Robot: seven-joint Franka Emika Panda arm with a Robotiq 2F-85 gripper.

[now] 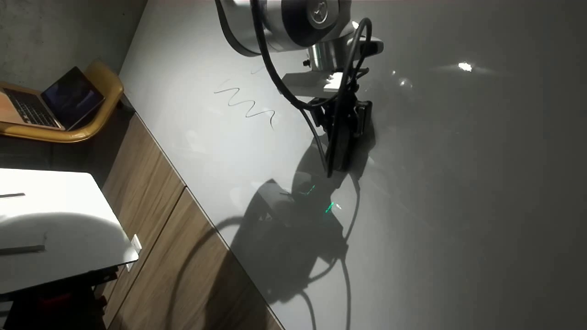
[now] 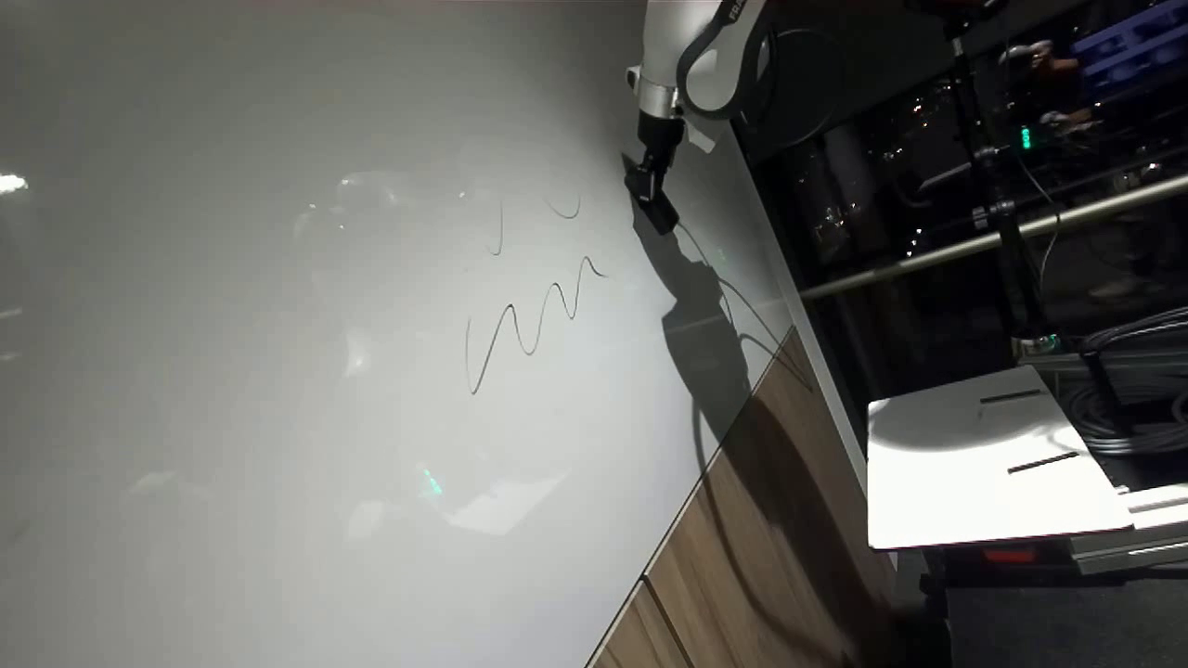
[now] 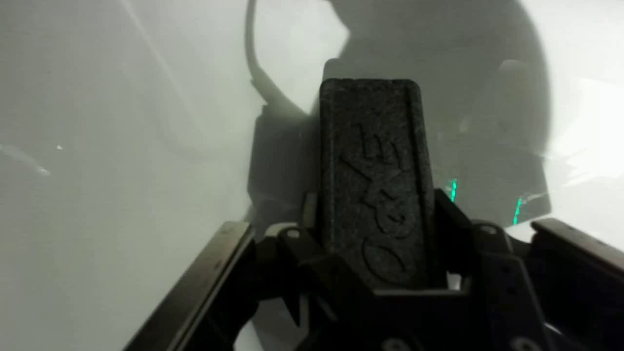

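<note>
A dark felt block, likely an eraser [image 3: 374, 158], has a word moulded on its face and points away from my gripper. The fingers are shut on its two long sides. In exterior view 1 the gripper [image 1: 341, 118] stands before the whiteboard [image 1: 467, 192], right of a black zigzag scribble [image 1: 247, 107]. From the other side, exterior view 2 shows the scribble [image 2: 523, 334] uncovered, with a short stroke [image 2: 501, 228] and a small curve [image 2: 565, 211] above it. The block lies close to the board; whether it touches, I cannot tell.
Wood panels [image 1: 154, 242] border the board's lower edge. A white tabletop [image 1: 60, 231] and a yellow chair holding a laptop [image 1: 71, 101] are off to the left. My own shadow darkens the board beneath the arm. Open board lies to the right.
</note>
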